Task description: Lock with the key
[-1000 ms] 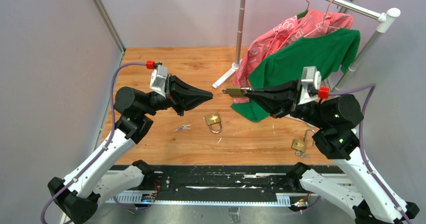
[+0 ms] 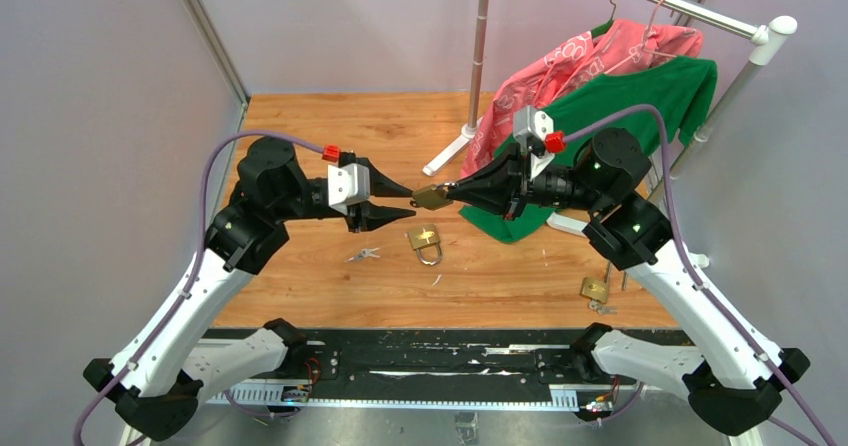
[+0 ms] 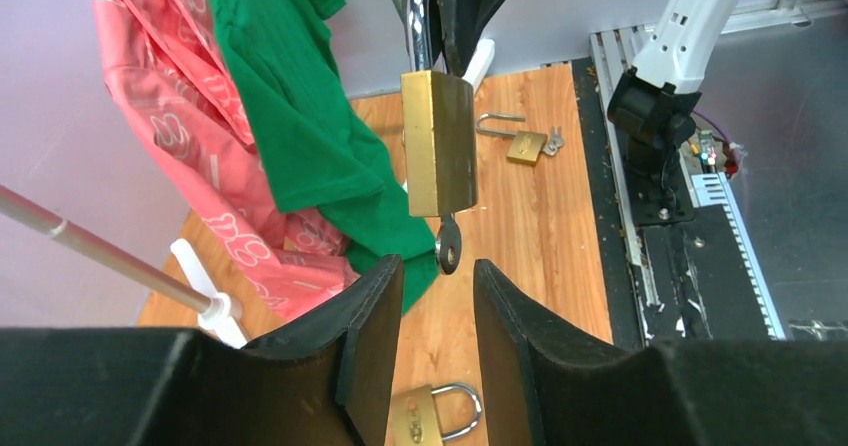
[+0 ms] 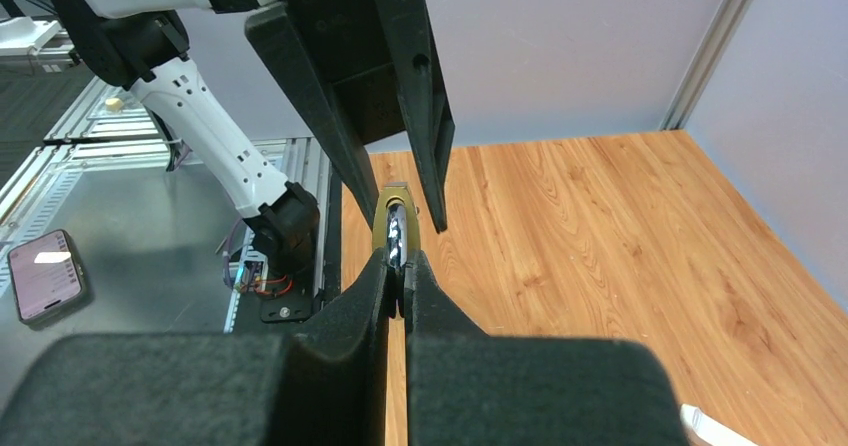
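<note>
A brass padlock point(image 2: 432, 197) is held up at mid-table by my right gripper point(image 2: 455, 190), which is shut on its steel shackle point(image 4: 396, 234). In the left wrist view, a key point(image 3: 449, 248) sticks out from the end of the padlock's body point(image 3: 436, 146), just beyond the tips of my left gripper. Those fingers are part open on either side of the key's line, with nothing visibly between them. A second padlock point(image 2: 424, 239) lies on the table below, with loose keys point(image 2: 362, 254) to its left.
Another padlock point(image 2: 594, 289) with keys lies at the front right of the table. A clothes rack with pink point(image 2: 530, 86) and green point(image 2: 620, 106) garments stands at the back right. The back left of the table is clear.
My right gripper has moved the padlock left and slightly down, toward my left gripper. My left gripper now reaches closer to the padlock.
</note>
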